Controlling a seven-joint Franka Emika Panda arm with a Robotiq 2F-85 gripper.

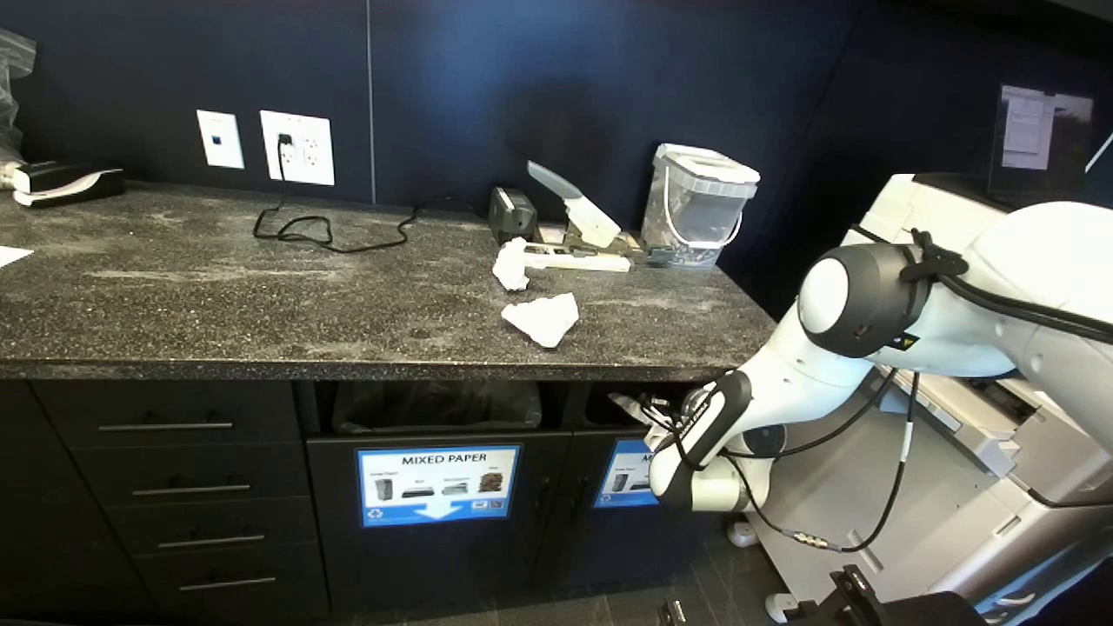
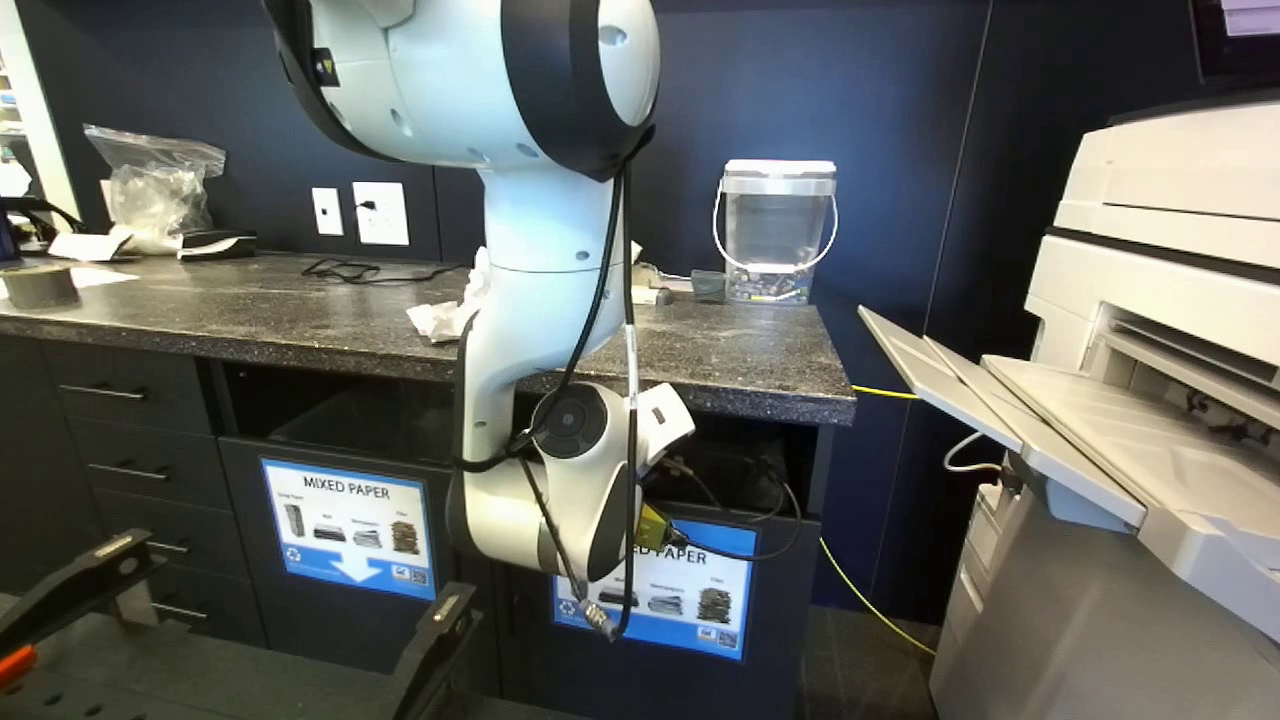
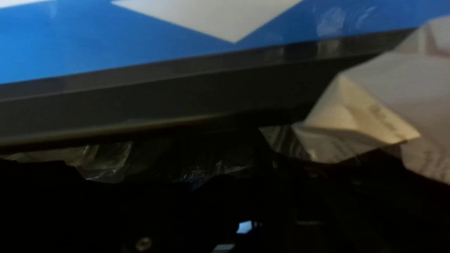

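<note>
My gripper (image 1: 662, 413) is at the opening of the right-hand bin, under the counter's front edge. It appears shut on a piece of crumpled paper (image 3: 367, 105), which fills the right side of the wrist view; the fingertips are lost in shadow. A pale bit of that paper (image 1: 630, 405) shows at the opening in exterior view 1. In exterior view 2 the arm hides most of the gripper. Two more crumpled white papers lie on the counter, the nearer paper (image 1: 544, 319) by the front edge and the farther paper (image 1: 511, 265) beside the stapler.
Left of my gripper is another bin opening (image 1: 438, 407), above a Mixed Paper sign (image 1: 438, 486). The stapler (image 1: 584, 221) and a clear lidded bucket (image 1: 696, 204) stand at the back of the counter (image 1: 261, 313). A printer (image 2: 1152, 396) occupies the right side.
</note>
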